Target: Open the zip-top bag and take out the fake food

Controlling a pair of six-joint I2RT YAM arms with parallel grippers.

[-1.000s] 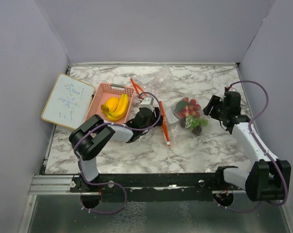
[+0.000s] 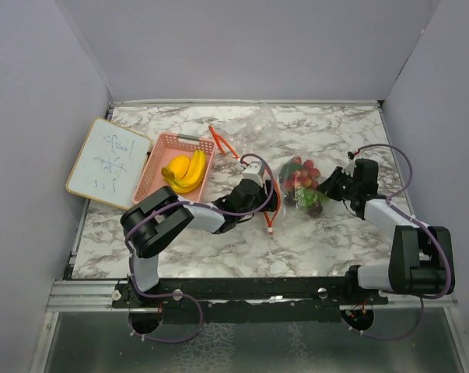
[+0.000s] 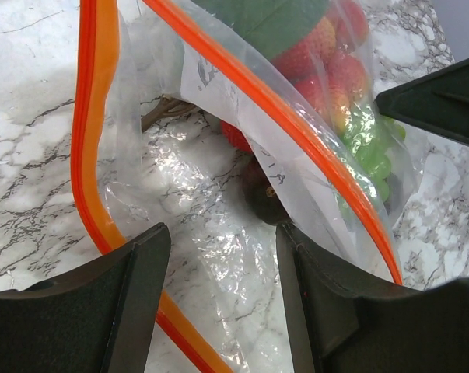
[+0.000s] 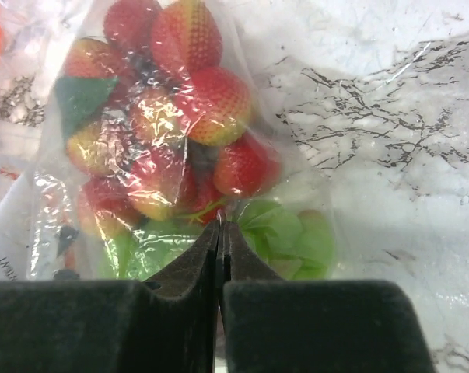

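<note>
A clear zip top bag with an orange zip lies right of centre, holding strawberries, green leafy food and a dark round item. My left gripper is at the bag's mouth, part open, its fingertips between the two orange zip strips, which stand apart, with clear plastic and a stretch of one strip visible between the fingers. My right gripper is shut over the green food on the bag's far side, its tips at the plastic; whether any plastic is pinched cannot be told.
A pink basket with bananas and a yellow fruit is at left, beside a whiteboard. Another clear bag with orange zip lies behind. The marble table is clear at the front.
Both arms have moved toward the bag: my left gripper rightward to its mouth, my right gripper left and down onto the bag. The bag's orange zip has shifted rightward.
</note>
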